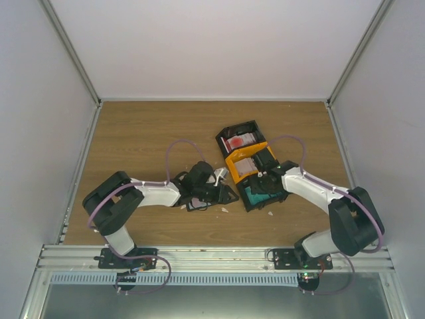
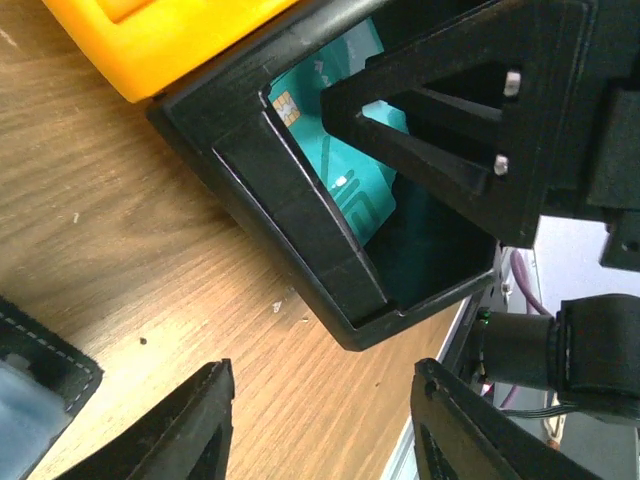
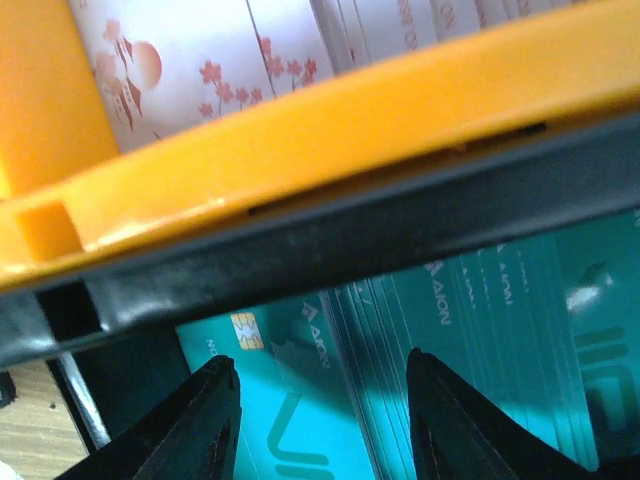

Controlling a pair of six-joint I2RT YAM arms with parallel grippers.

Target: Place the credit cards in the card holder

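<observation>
Teal cards [image 3: 270,400] stand in the front black box, several of them leaning together in the right wrist view. Above these cards my right gripper is part open, with no card clearly gripped between its fingertips. My left gripper is also part open and empty, hanging over bare wood beside the box's near left corner. At the lower left of the left wrist view lies the card holder [image 2: 45,350], dark with stitched edges and a pale clear window; from above, the left arm hides most of it [image 1: 192,207].
A yellow box [image 1: 234,169] with pale flowered cards [image 3: 220,60] adjoins the black one. Behind it stands another black box [image 1: 222,136] with red and white cards. The table's left and back are clear.
</observation>
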